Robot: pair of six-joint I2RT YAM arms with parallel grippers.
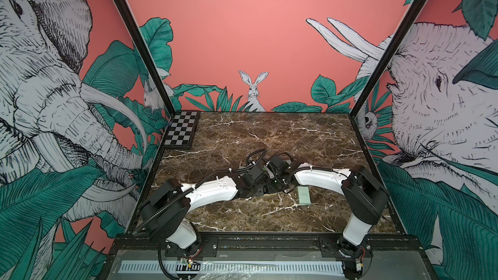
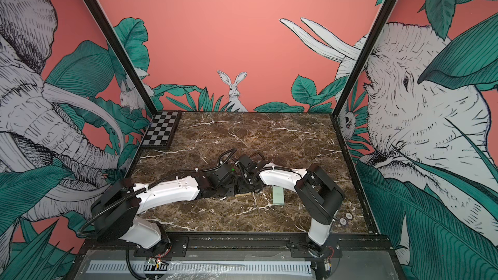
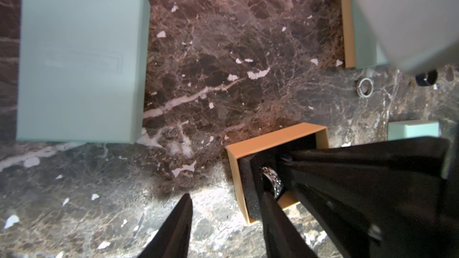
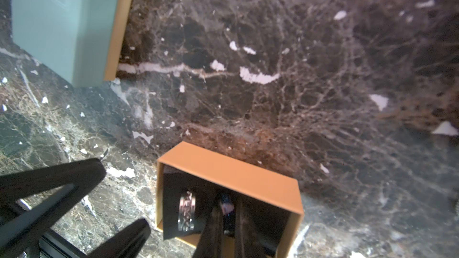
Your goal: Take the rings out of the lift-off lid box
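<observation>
In the right wrist view an orange box (image 4: 228, 172) with a dark insert holds a silver patterned ring (image 4: 186, 210) and a dark blue ring (image 4: 226, 203). My right gripper reaches into it, shut on the dark blue ring. My left gripper stands open in the left wrist view, beside the box, with nothing between its fingers. A mint lid (image 3: 81, 62) lies on the table at the upper left of that view.
Another mint-and-tan box piece (image 3: 363, 28), a loose silver ring (image 3: 364, 78), a dark ring (image 3: 426, 77) and a small mint piece (image 3: 413, 129) lie around. The back of the table is clear apart from a checkerboard (image 1: 179, 129).
</observation>
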